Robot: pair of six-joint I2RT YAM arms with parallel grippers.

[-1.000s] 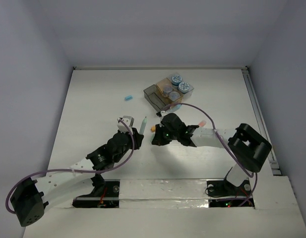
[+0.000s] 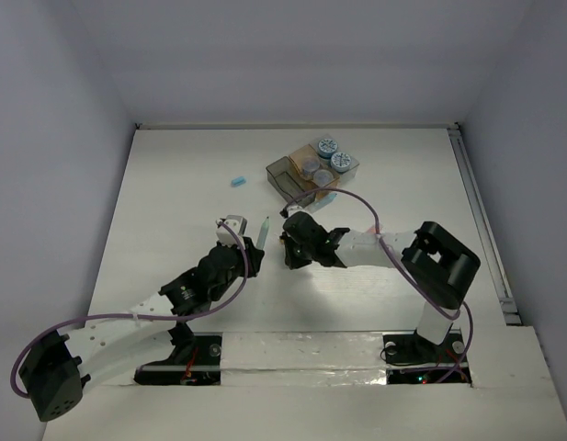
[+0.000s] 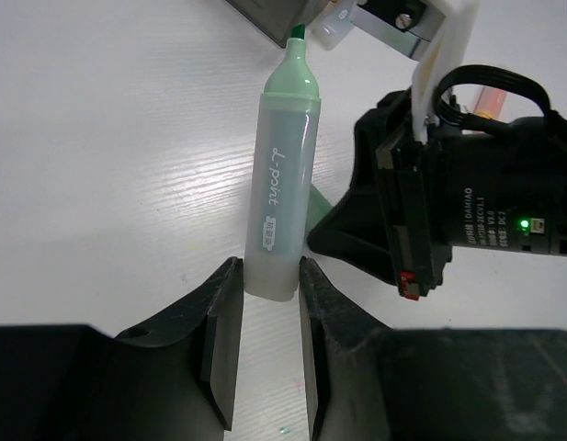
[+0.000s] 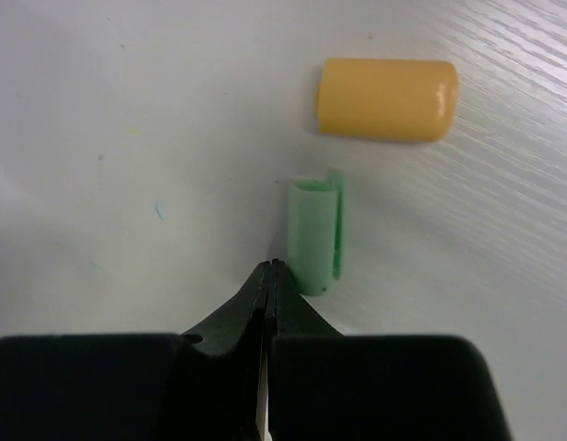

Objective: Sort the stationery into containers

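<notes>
My left gripper is shut on the lower end of a green highlighter [image 3: 285, 175], which points upward with its dark tip bare. In the top view, that highlighter [image 2: 264, 232] stands out from the left fingers at the table's middle. On the white surface lies a small green cap [image 4: 311, 237] with a clip. The right gripper is shut just at the cap's near end, nothing between its fingers; whether they touch it I cannot tell. An orange cylinder [image 4: 386, 99] lies beyond the cap. The divided containers [image 2: 287, 180] stand at the back.
Round blue-and-white lidded items [image 2: 341, 162] occupy the rear compartments, while the front left compartment looks empty. A blue piece [image 2: 238, 182] lies left of the containers. Both arms' grippers are close together at the centre. Open table stretches to the left and right.
My right gripper has moved a little left towards the highlighter. The left gripper and its highlighter have stayed in place.
</notes>
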